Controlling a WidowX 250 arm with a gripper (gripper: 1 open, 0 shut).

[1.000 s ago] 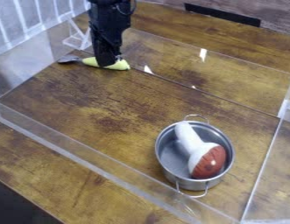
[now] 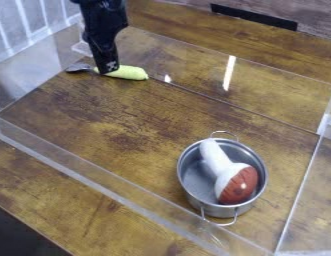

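The black gripper point(image 2: 106, 62) hangs at the upper left, low over a pale yellow-green elongated object point(image 2: 128, 73) with a dark, thin end to its left, lying on the wooden floor of a clear-walled box. The fingertips are at or just above that object; whether they touch it is unclear, and whether the gripper is open or shut is hard to see. At the lower right, a steel pot point(image 2: 199, 192) with wire handles holds a white item with a red-brown end point(image 2: 237, 183).
Clear plastic walls point(image 2: 48, 146) surround the wooden work area point(image 2: 128, 120), whose middle is free. A dark slot point(image 2: 255, 18) shows at the back right.
The gripper was further right over the yellow-green object a second ago. The pot is unmoved.
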